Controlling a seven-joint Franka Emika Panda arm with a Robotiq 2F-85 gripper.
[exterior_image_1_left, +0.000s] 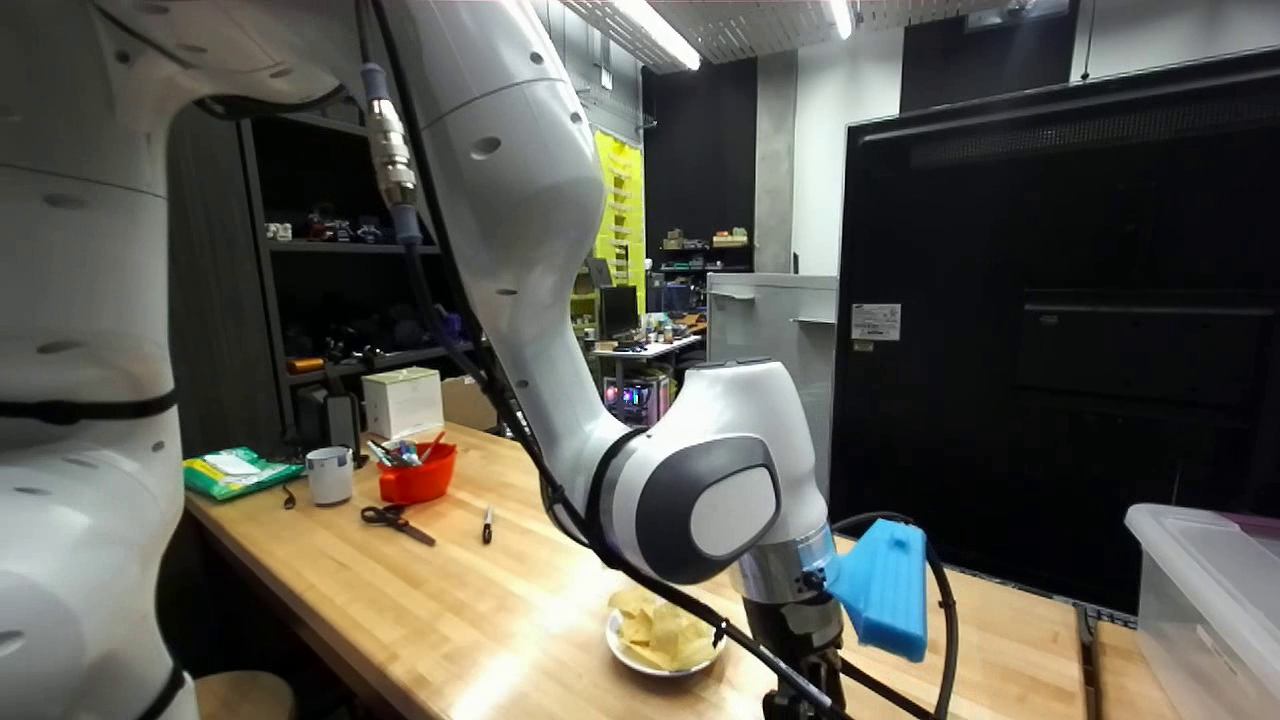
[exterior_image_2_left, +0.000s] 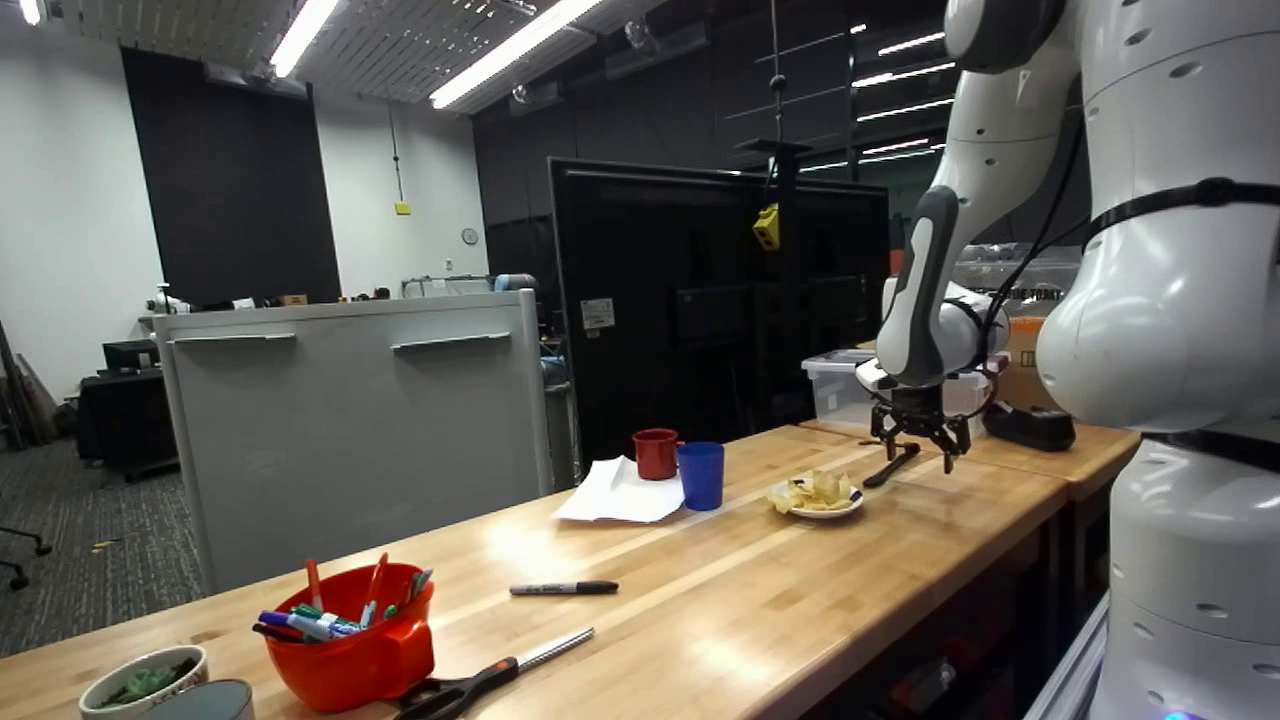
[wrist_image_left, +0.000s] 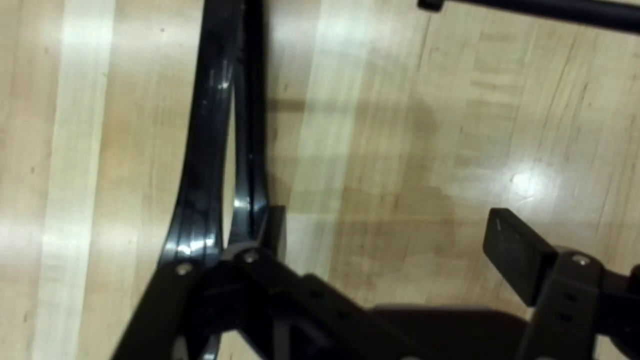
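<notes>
In the wrist view my gripper is open, its fingers wide apart over bare wood. A glossy black utensil (wrist_image_left: 201, 156), split lengthwise into two strips, runs down the left side of that view. Its lower part passes behind my left finger (wrist_image_left: 274, 231); whether they touch, I cannot tell. From exterior view 2, my gripper (exterior_image_2_left: 921, 456) hangs low over the far end of the table, just right of the dark utensil (exterior_image_2_left: 890, 464). In exterior view 1 the gripper (exterior_image_1_left: 801, 696) is cut off by the bottom edge.
Beside the gripper stands a plate of chips (exterior_image_2_left: 816, 494). A blue cup (exterior_image_2_left: 702, 475) and red mug (exterior_image_2_left: 656, 454) are farther off, near white paper (exterior_image_2_left: 615, 493). A clear bin (exterior_image_1_left: 1200, 612) stands at the right. A black rod (wrist_image_left: 558, 13) crosses the wrist view's top right.
</notes>
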